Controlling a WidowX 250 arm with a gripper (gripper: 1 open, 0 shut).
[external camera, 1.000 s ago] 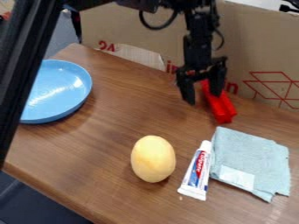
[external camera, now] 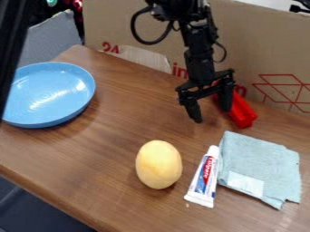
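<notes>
My black gripper (external camera: 208,105) hangs low over the back right of the wooden table, its fingers open and pointing down. Right beside it, partly behind its right finger, lies a red object (external camera: 242,115); whether the two touch I cannot tell.
A blue plate (external camera: 49,93) sits at the left, a yellow potato-like object (external camera: 159,165) at the front middle, a toothpaste tube (external camera: 202,177) and a light blue cloth (external camera: 262,167) at the front right. A cardboard box wall (external camera: 266,54) closes the back. The middle of the table is clear.
The gripper moved down slightly over the last second.
</notes>
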